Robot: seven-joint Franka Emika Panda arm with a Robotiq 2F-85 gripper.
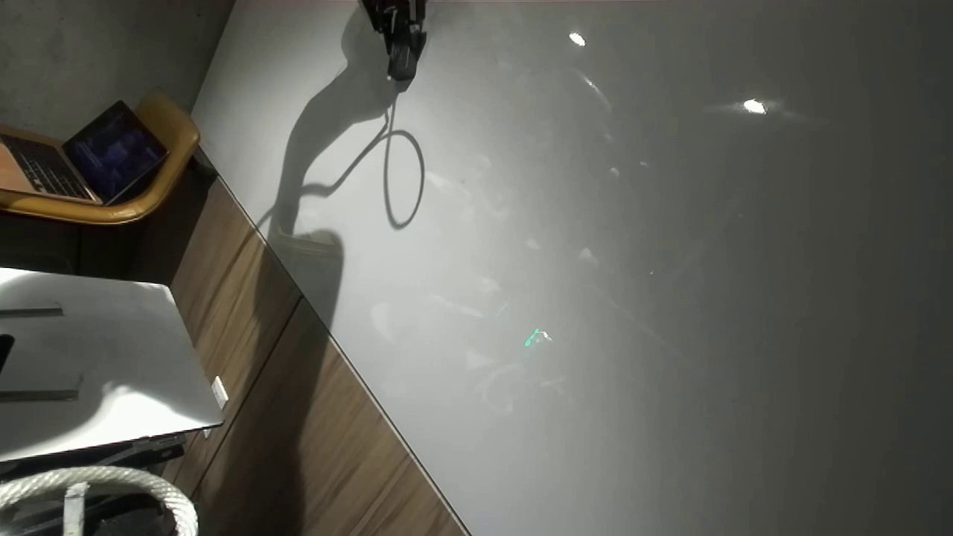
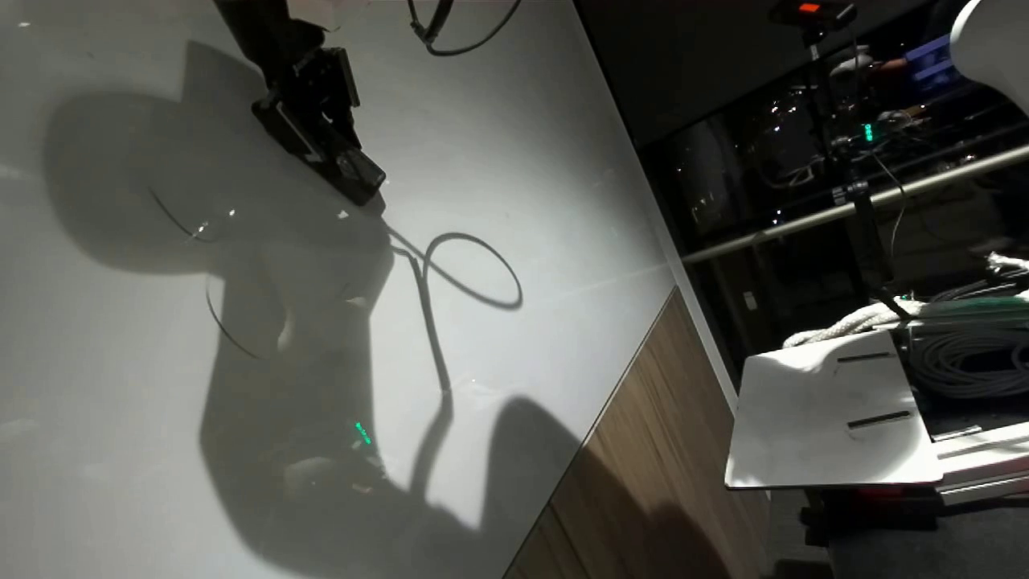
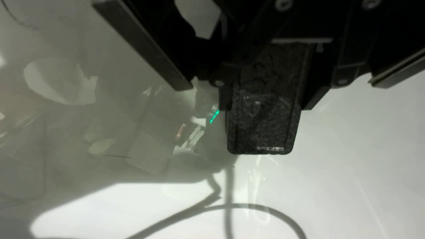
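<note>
A dark grey, felt-like block [image 3: 265,123], perhaps an eraser, is gripped in my gripper, with one finger against each of its sides. Its free end points away from the fingers. In exterior view 1 the gripper [image 1: 400,31] and the block [image 1: 403,61] are at the top edge, left of centre. Exterior view 2 shows the gripper [image 2: 323,121] at upper left, with the block [image 2: 358,177] at its tip. The block is at or very close to the glossy white surface [image 2: 540,116]; whether it touches cannot be told.
The white surface [image 1: 670,357] is broad and clear, with glare and pale smudges or reflections. Wood panelling [image 1: 357,438] borders it. Beyond are a laptop [image 1: 116,152] on a yellow chair [image 1: 183,134], a metal plate [image 1: 98,357] and white rope [image 1: 170,491].
</note>
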